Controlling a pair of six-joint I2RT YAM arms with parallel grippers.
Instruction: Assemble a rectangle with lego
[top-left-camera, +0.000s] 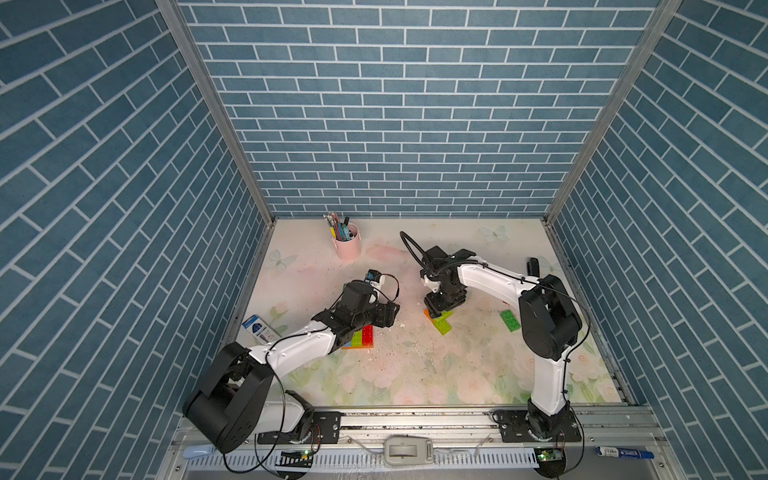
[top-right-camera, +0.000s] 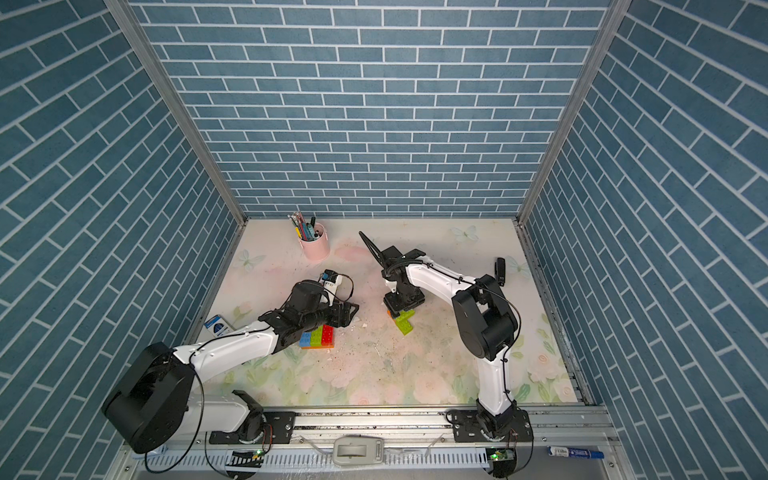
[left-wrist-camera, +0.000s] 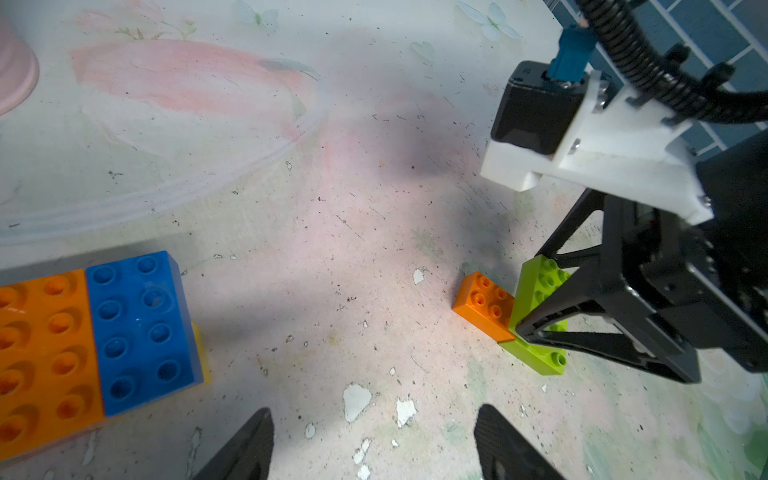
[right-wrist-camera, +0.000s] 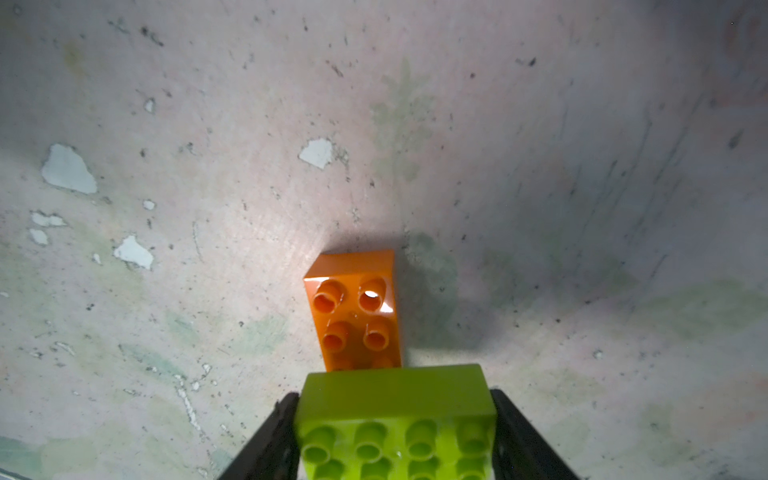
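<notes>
In the right wrist view, my right gripper is shut on a lime brick (right-wrist-camera: 396, 392) gripped across its length. An orange brick (right-wrist-camera: 360, 308) on the table sticks out from beneath it. The left wrist view shows the held brick level, studs up, over that orange brick (left-wrist-camera: 488, 300) and a lower lime brick (left-wrist-camera: 544, 357). My left gripper stands open, bare table between its fingers. Left of it lie orange bricks (left-wrist-camera: 48, 344) beside a blue brick (left-wrist-camera: 140, 328), with yellow showing at the edge.
A joined block of blue, lime and red (top-right-camera: 317, 336) sits by the left arm. A green brick (top-left-camera: 509, 321) lies near the right forearm. The pink pen cup (top-left-camera: 346, 242) stands at the back left. Front middle table is clear.
</notes>
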